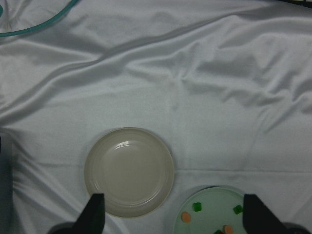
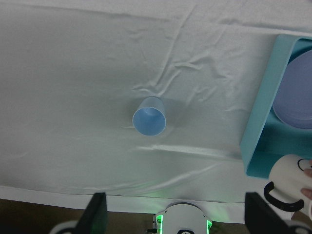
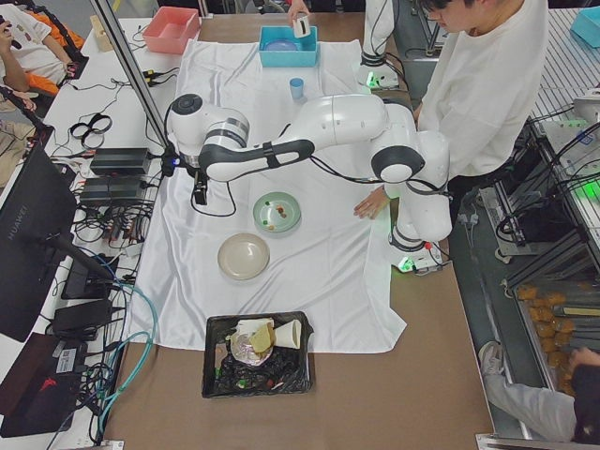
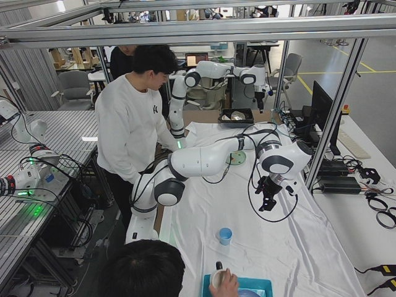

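A beige plate (image 3: pixel 244 256) and a green plate (image 3: pixel 277 212) with small green and orange pieces lie on the white cloth. A blue cup (image 2: pixel 149 117) stands beside a teal bin (image 2: pixel 263 107) holding a purple plate (image 2: pixel 295 87). A person's hand holds a white mug (image 2: pixel 282 178) at the bin's edge. My left gripper is over the cloth near the two plates; its fingers show apart at the bottom of its wrist view. My right gripper is above the cloth near the cup and bin, fingers apart, nothing between them.
A black tray (image 3: pixel 216 384) with waste stands at the near end. Equipment and cables line the left table. A person in white stands at the right edge with a hand (image 3: pixel 372 202) on the cloth.
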